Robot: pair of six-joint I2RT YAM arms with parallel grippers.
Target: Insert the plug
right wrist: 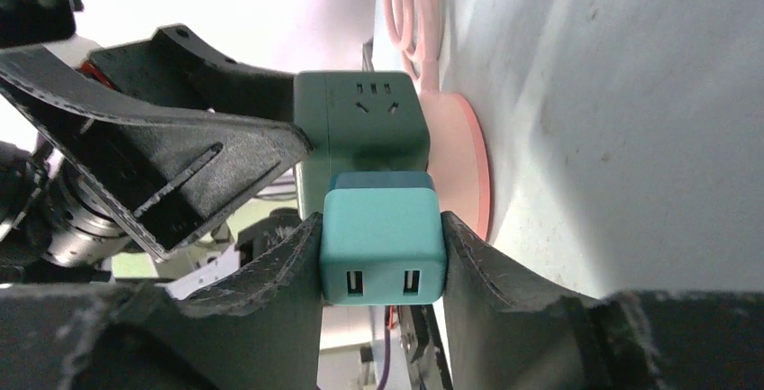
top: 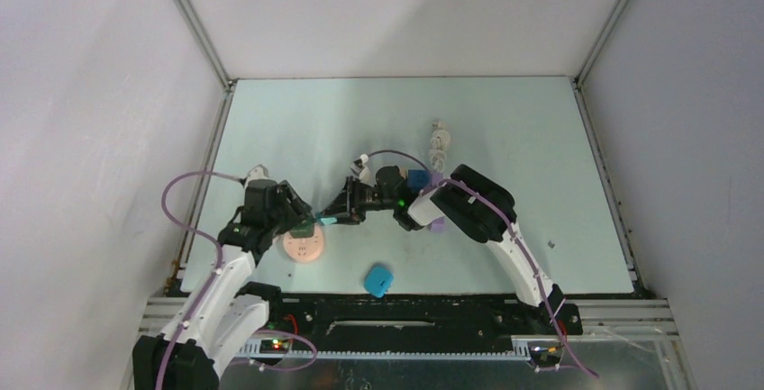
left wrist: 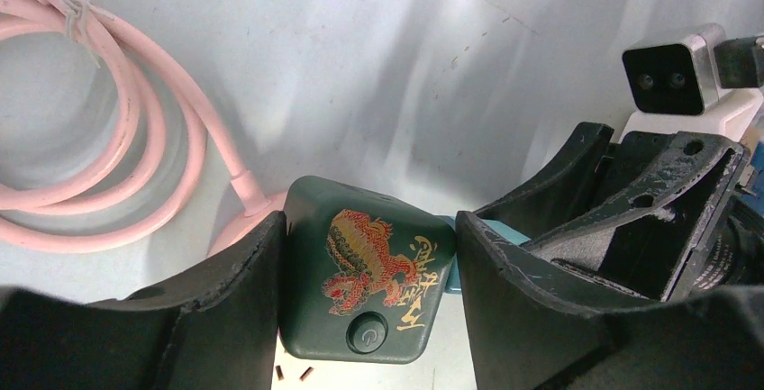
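Observation:
A dark green socket block (left wrist: 365, 264) with a red dragon print is held by my left gripper, shut on it. In the right wrist view the green block's face (right wrist: 360, 120) shows socket slots. My right gripper is shut on a teal plug adapter (right wrist: 383, 246), which sits against the lower part of that face; whether its pins are inside cannot be seen. Under both lies a round pink power strip (top: 303, 248) with a coiled pink cable (left wrist: 135, 138).
A blue square object (top: 378, 279) lies at the front centre. A white coiled cable (top: 440, 145) and blue and purple items (top: 418, 177) are near or under the right arm. The back and right of the table are clear.

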